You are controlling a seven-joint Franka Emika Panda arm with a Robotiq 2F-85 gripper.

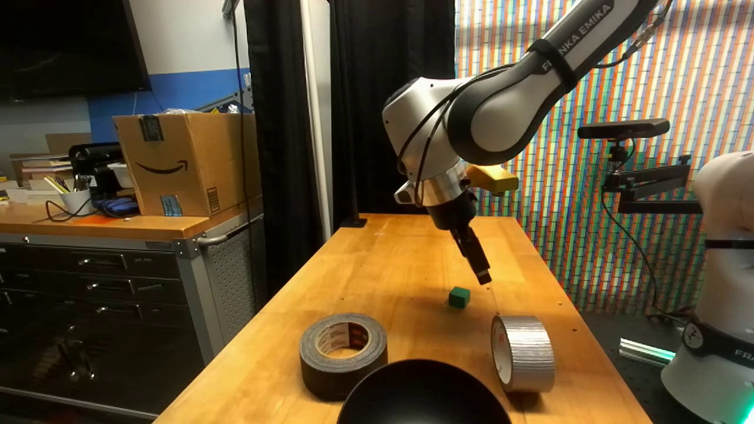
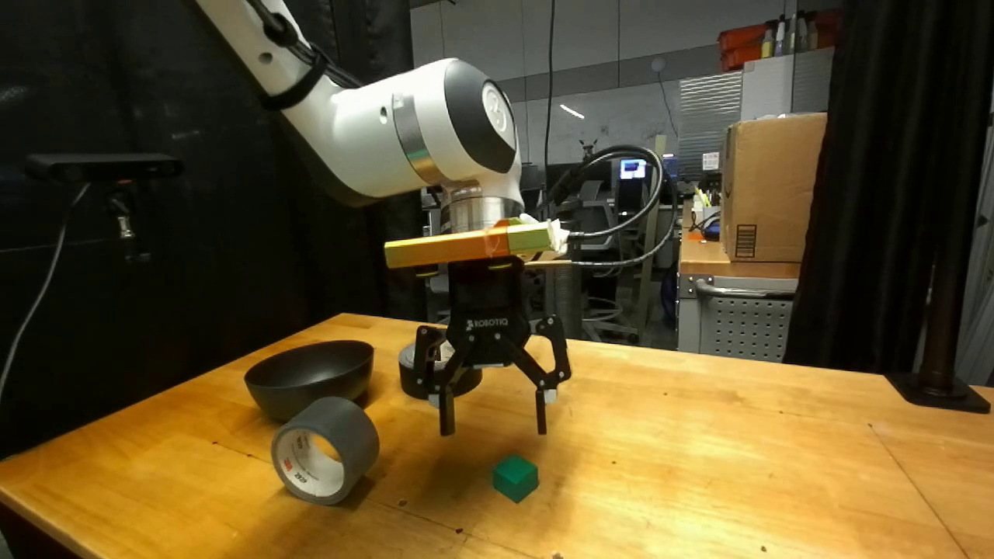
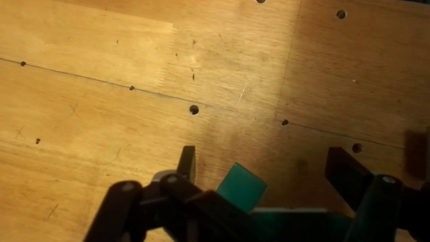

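Note:
A small green cube [image 1: 459, 297] rests on the wooden table, clear of the other objects. Above it hangs my gripper [image 2: 494, 430], its two black fingers spread wide and pointing down with nothing between them. In the second exterior view the green cube [image 2: 515, 478] is lower than the fingertips and apart from them. The wrist view has the green cube [image 3: 242, 186] between the two fingers in the picture, nearer the left one; its lower part is hidden by the gripper.
A black bowl [image 2: 312, 377] stands near a silver tape roll [image 2: 326, 452] lying on its side. A dark tape roll [image 1: 344, 355] lies flat beside the bowl. The table beyond the cube [image 1: 403, 244] is free.

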